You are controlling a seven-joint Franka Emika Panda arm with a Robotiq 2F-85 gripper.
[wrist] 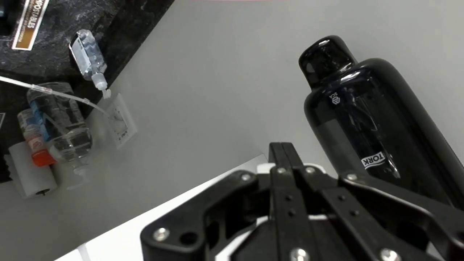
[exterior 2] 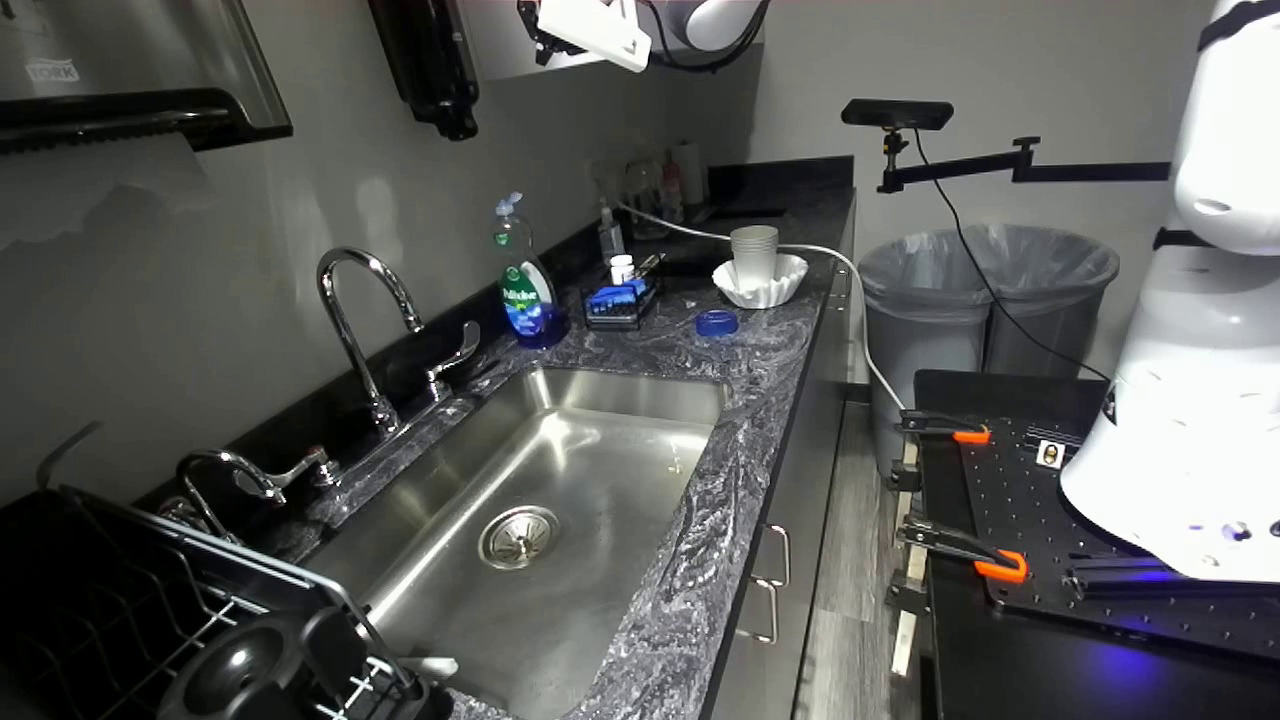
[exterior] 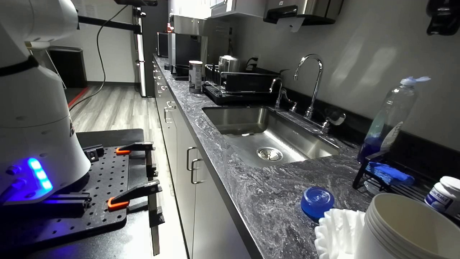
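Observation:
My gripper is shut, its two black fingers pressed together with nothing showing between them. In the wrist view it points at the grey wall, with the black Tork dispenser (wrist: 382, 126) to its right. The second exterior view has only part of the hand at its top edge, high above the counter. Down on the counter sit a blue lid (exterior 2: 716, 323), a stack of cups (exterior 2: 753, 256) in a white fluted bowl (exterior 2: 768, 294), and a dish soap bottle (exterior 2: 528, 288). All of these are well apart from the gripper.
The steel sink (exterior 2: 600, 516) is empty, with a tall faucet (exterior 2: 360, 324) behind it. A black dish rack (exterior: 254, 82) stands beyond the sink. A sponge caddy (exterior 2: 615, 312) is beside the soap. Counter around the blue lid (exterior: 317, 202) is partly clear.

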